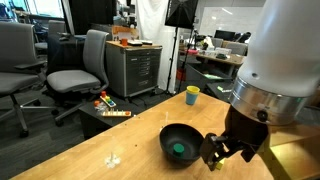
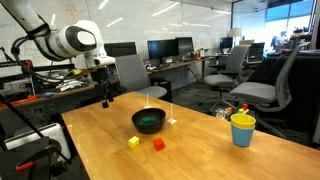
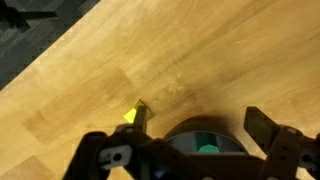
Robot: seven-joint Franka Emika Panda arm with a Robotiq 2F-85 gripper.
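In exterior view 1 my gripper (image 1: 228, 150) hangs to the right of a black bowl (image 1: 166, 140), its fingers apart. The wrist view shows my gripper open, with nothing held between the fingers; part of the bowl (image 3: 184, 127) shows low between them. Something green (image 3: 208, 149) lies inside the bowl. A small yellow block (image 3: 131, 115) is on the table near the left finger. Exterior view 2 has my gripper (image 2: 104, 98) high above the table, left of the bowl (image 2: 150, 126). There the yellow block (image 2: 134, 141) and a red block (image 2: 159, 144) lie in front of the bowl.
A yellow-and-blue pot (image 2: 242, 131) stands well to the bowl's right in exterior view 2. Bare wood surrounds the blocks on the table (image 2: 205, 158). Several colourful items (image 1: 105, 103) sit on a dark box at the table's far edge, with chairs beyond.
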